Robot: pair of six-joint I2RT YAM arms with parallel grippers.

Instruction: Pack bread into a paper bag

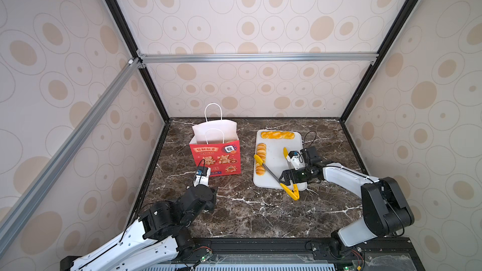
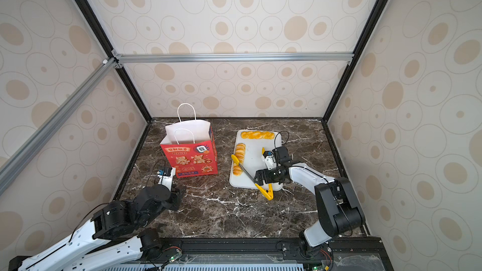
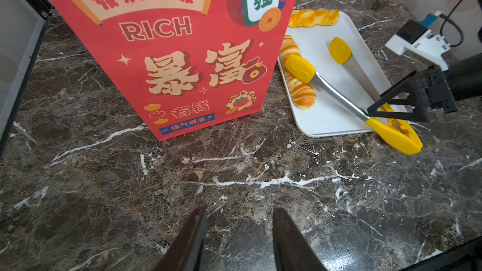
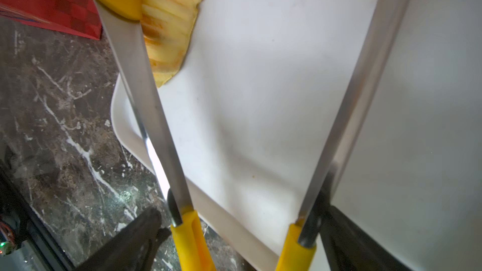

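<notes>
A red paper bag (image 3: 190,70) with white handles stands upright at the left of the table. Right of it, a white tray (image 1: 276,150) holds a long loaf (image 3: 301,95) along its left side and a braided loaf (image 1: 277,135) at the back. Yellow-and-steel tongs (image 3: 396,138) rest across the tray and its front edge. My right gripper (image 1: 288,173) is open over the tongs' lower end, the tong arms showing between its fingers in the right wrist view. My left gripper is part open above the table in front of the bag, nothing between its blurred fingers.
Bare marble table (image 1: 236,210) lies in front of the bag and tray. Patterned walls and dark frame edges enclose the table on the left, back and right.
</notes>
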